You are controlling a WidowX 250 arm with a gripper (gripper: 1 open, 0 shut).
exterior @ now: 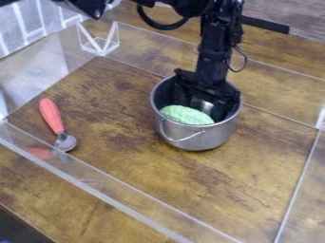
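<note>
A steel pot (197, 135) with a wire handle stands on the wooden table (127, 190), right of center. A pale green, oblong textured object (187, 115) lies inside it toward the front left. My black gripper (207, 93) reaches down into the back of the pot, behind the green object. Its fingertips are dark and partly hidden by the pot, so how wide they stand is unclear.
An ice cream scoop with a red handle (52, 117) lies at the left. Clear plastic edging runs along the table's sides, and a white grid (22, 19) is at the top left. The table's front and right are clear.
</note>
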